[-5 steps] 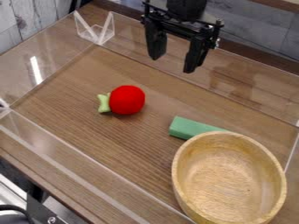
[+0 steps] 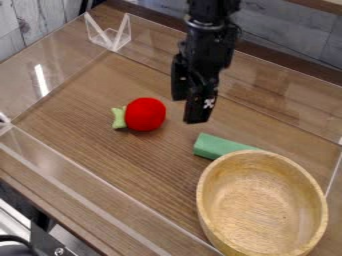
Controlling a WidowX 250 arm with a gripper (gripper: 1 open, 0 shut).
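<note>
My dark gripper hangs over the upper middle of the wooden tray, its fingers pointing down; whether it is open or shut is hard to tell. Below and left of it lies a red ball-like object with a small light-green piece at its left side. A green bar lies below and right of the gripper.
A large pale tan bowl fills the lower right. The left and upper right of the wooden surface are clear. The tray's raised edges run along the back and left.
The gripper has moved toward the front of the tray and lower in the view, turning about its wrist. The objects on the surface have not moved.
</note>
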